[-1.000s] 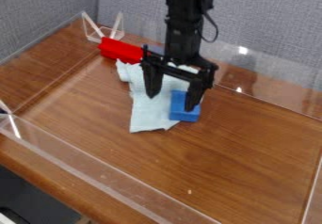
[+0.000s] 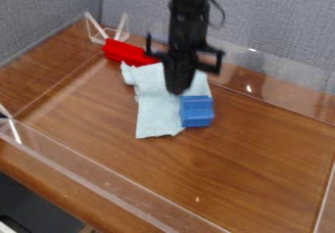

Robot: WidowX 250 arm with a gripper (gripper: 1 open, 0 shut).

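The black arm hangs from the top centre, its gripper (image 2: 179, 77) over a pale blue-white cloth (image 2: 160, 115); it is blurred, and its lowest part is near the cloth's upper middle, shut with nothing visible between its fingers. A blue block (image 2: 197, 111) rests at the cloth's right side, below and right of the gripper. A red block (image 2: 125, 53) lies at the back left, beyond the cloth.
A clear plastic piece (image 2: 97, 29) is at the back left corner. Clear panels edge the wooden table (image 2: 249, 168). The front and right of the tabletop are clear, and grey walls stand behind.
The gripper has risen from low over the cloth and block, where it was about a second ago, uncovering more of the blue block. The cloth looks slightly shifted.
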